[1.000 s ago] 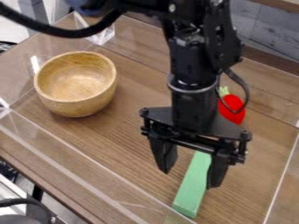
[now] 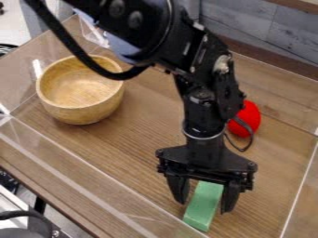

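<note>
The black gripper (image 2: 207,193) is low over the front right of the wooden table, its fingers around a flat green object (image 2: 203,212) that lies on the tabletop. I cannot tell whether the fingers touch it or how far they are closed. Behind the wrist, a red round object (image 2: 250,114) is partly hidden.
An empty wooden bowl (image 2: 55,91) stands at the left, clear of the arm. The table (image 2: 99,167) is bare across the front left and middle. A raised wooden edge runs along the back right.
The gripper has moved down over the green object, which was already beneath it earlier. The green object and the bowl appear in the same places.
</note>
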